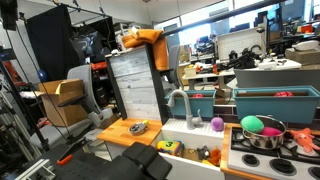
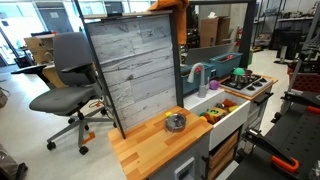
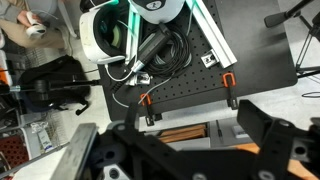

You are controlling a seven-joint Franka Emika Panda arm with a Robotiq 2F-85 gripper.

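Observation:
In the wrist view my gripper shows along the bottom edge, its two dark fingers [image 3: 275, 148] standing wide apart. Nothing is visible between them. The camera looks down past them on a black tabletop and floor. On the stove [image 1: 260, 161] at the right of exterior view 1 stands a steel pot [image 1: 264, 138]. A green round thing [image 1: 252, 123] and a pink one [image 1: 272, 132] show in it. A metal bowl [image 2: 176, 122] rests on the wooden counter [image 2: 145, 145].
An open drawer [image 2: 231, 122] holds several coloured things. A faucet [image 1: 183, 100] rises behind it, and a grey panel [image 2: 134, 70] stands beside the counter. Orange clamps [image 2: 285, 161] grip the black table's edge. Cables [image 3: 175, 55] lie on the tabletop.

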